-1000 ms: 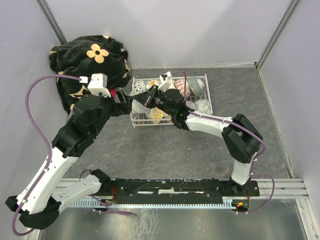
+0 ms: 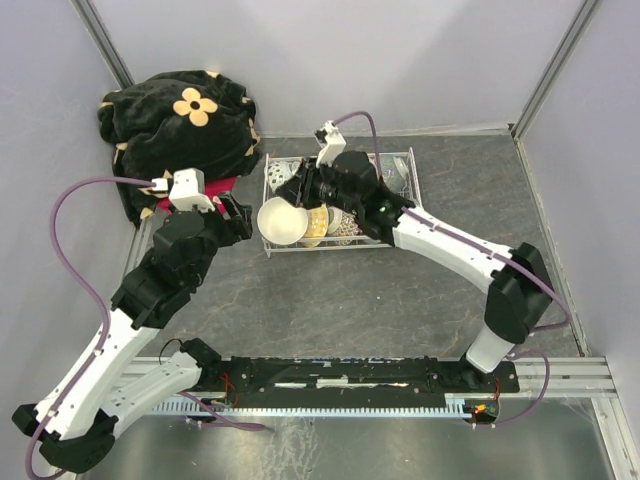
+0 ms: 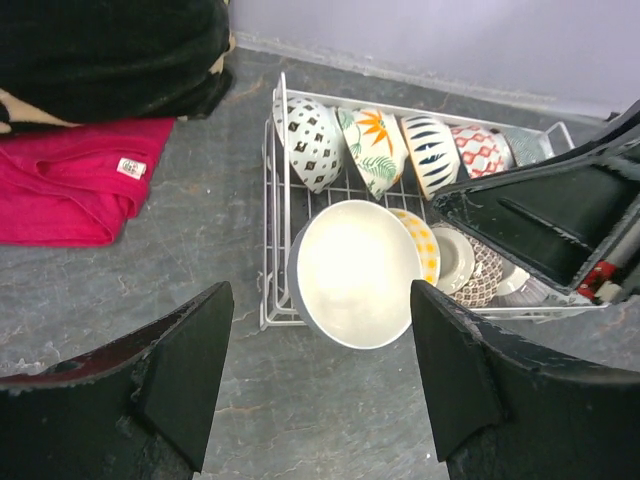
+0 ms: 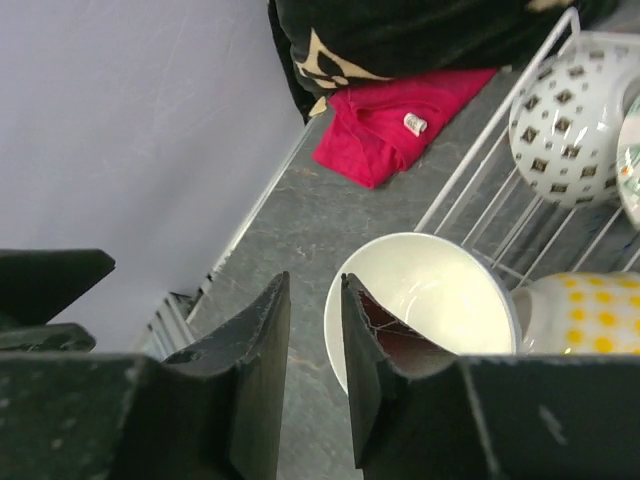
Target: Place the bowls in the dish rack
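Note:
The white bowl [image 2: 282, 221] lies tipped at the front left corner of the dish rack [image 2: 330, 247], its mouth facing up and its rim sticking out past the front wire. In the left wrist view most of the mouth of the white bowl [image 3: 358, 275] shows, its right edge partly behind the gripper's right finger, with nothing to be seen inside. My right gripper is above the bowl, its fingers parted and empty. To the left of the bowl, my left gripper [image 2: 241, 216] stands open and clear of it.
Patterned bowls, including a dotted one [image 3: 314, 145] and a leaf one [image 3: 374, 150], fill the back row. A yellow-dotted bowl [image 3: 420, 243] sits right of the white one. A red cloth [image 3: 80, 180] and dark blanket [image 2: 180, 130] lie left. Floor in front is clear.
The white bowl has tipped from standing more upright to lying with its mouth up. My right gripper has risen off it; the left has moved slightly left.

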